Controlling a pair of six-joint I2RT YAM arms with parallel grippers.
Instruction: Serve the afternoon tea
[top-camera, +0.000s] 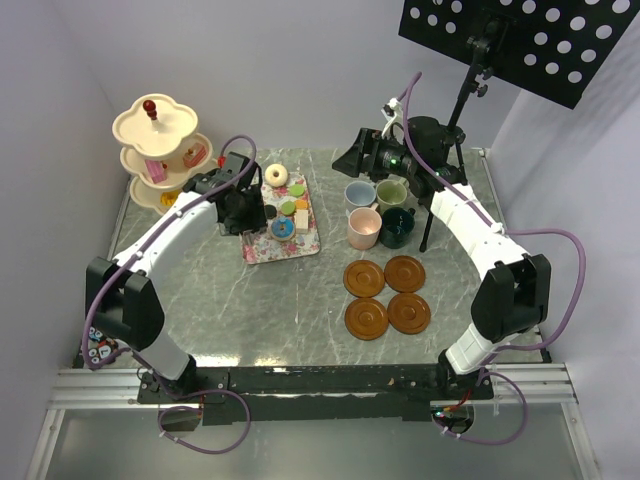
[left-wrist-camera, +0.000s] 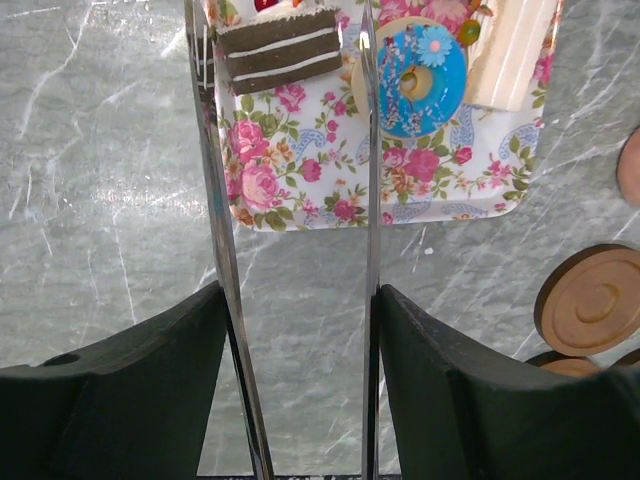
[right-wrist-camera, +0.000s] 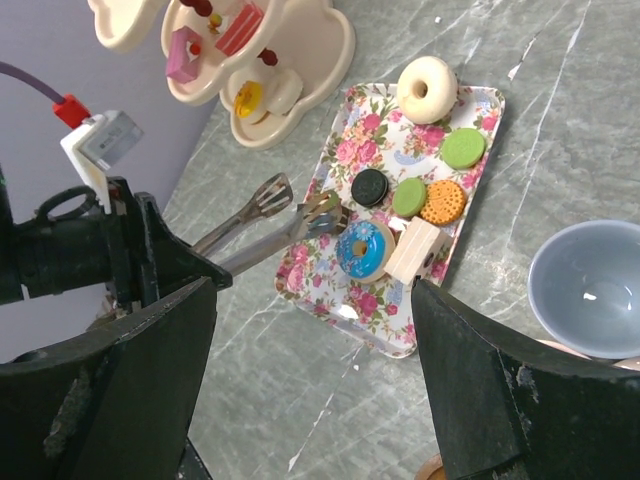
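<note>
My left gripper hangs over the left part of the floral tray, holding metal tongs, their tips apart at a chocolate cake slice. A blue-iced donut, a pale cake, green and orange round treats and a plain donut share the tray. A three-tier cream stand with sweets stands at the back left. My right gripper is raised at the back right, above the cups, open as far as the top view shows.
Several cups, including a pink cup and a dark green cup, stand right of the tray. Below them lie several brown coasters. A black perforated stand rises at the right. The front left of the table is clear except for a small patterned item at the corner.
</note>
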